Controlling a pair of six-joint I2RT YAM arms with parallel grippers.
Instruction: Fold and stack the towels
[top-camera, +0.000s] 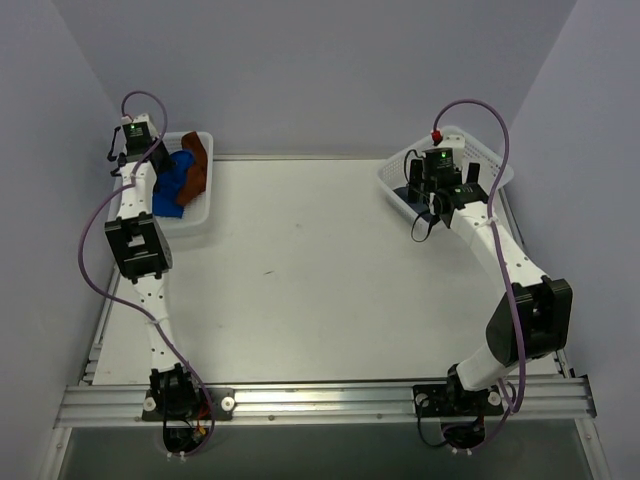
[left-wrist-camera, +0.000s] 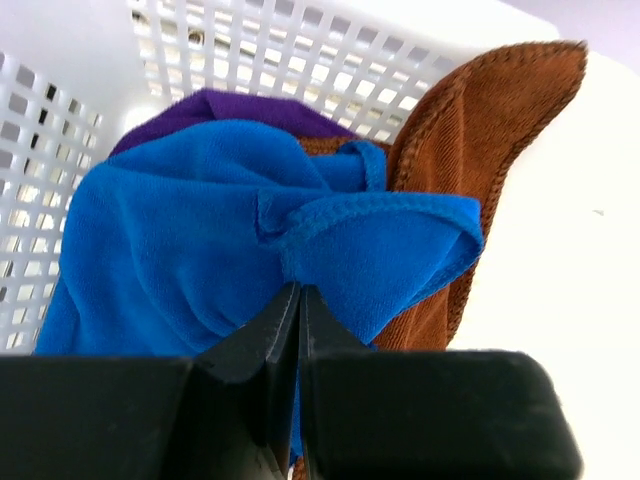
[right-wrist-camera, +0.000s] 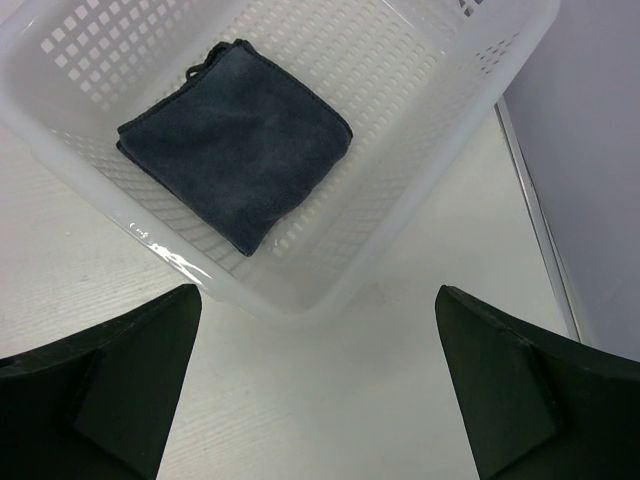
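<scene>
In the left white basket lies a rumpled blue towel, with a brown towel at its right and a purple towel partly hidden behind it. My left gripper is down at the blue towel, its fingertips together where a fold of the cloth runs in between them. A dark blue-grey towel, folded into a rough square, lies flat in the right white basket. Over that basket's near side my right gripper stands wide open, nothing between its fingers.
Between the two baskets the white table is bare. Both baskets stand at the back corners, close to the grey side walls. Purple cables loop along both arms.
</scene>
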